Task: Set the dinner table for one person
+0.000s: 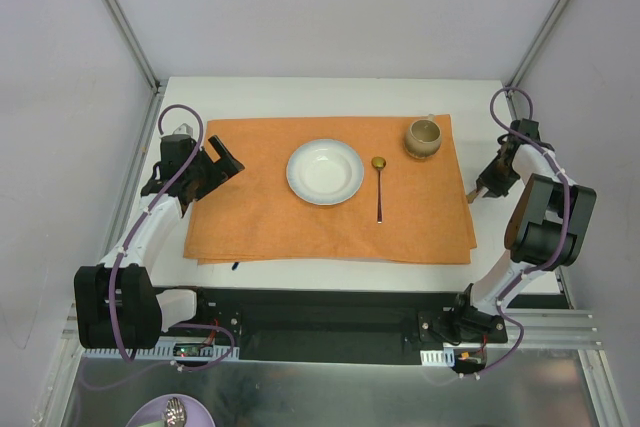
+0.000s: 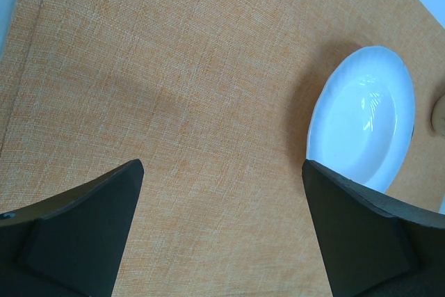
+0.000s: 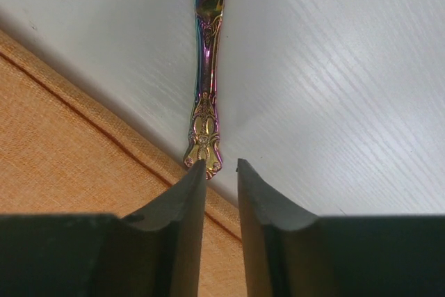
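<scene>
An orange mat [image 1: 250, 227] holds a white plate [image 1: 324, 172], a gold-headed spoon [image 1: 379, 187] to its right and a mug [image 1: 423, 138] at the back right. My left gripper stands open and empty over the mat's left side. My right gripper is at the mat's right edge, fingertips a little apart at the ornate handle end of an iridescent knife [image 3: 206, 60] lying on the white table just off the mat; whether they touch it I cannot tell.
White table [image 1: 330, 97] shows around the mat. A purple bowl [image 1: 150, 412] with metal items sits off the table at the front left. The mat's left and front middle are clear.
</scene>
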